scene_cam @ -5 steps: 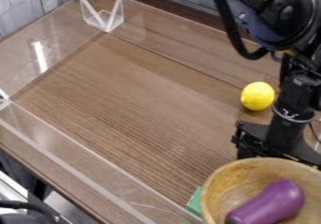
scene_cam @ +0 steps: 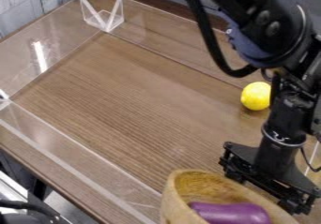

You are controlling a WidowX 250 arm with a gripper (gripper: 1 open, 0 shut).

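My black gripper [scene_cam: 266, 179] is low at the right, its fingers open, just behind a tan wooden bowl [scene_cam: 186, 198] at the bottom edge. A purple eggplant-like object [scene_cam: 232, 212] lies in the bowl, which is partly cut off by the frame. A yellow object [scene_cam: 256, 96], perhaps a lemon, lies on the wooden table [scene_cam: 119, 101] behind the gripper. Whether the fingertips touch the bowl is unclear.
A clear plastic V-shaped piece [scene_cam: 103, 13] stands at the back left. Clear plastic walls border the table on the left and front. The middle of the table is empty.
The bowl with the purple object has shifted left and down, partly out of frame. The gripper has moved slightly left, and the yellow object appears nearly unmoved.
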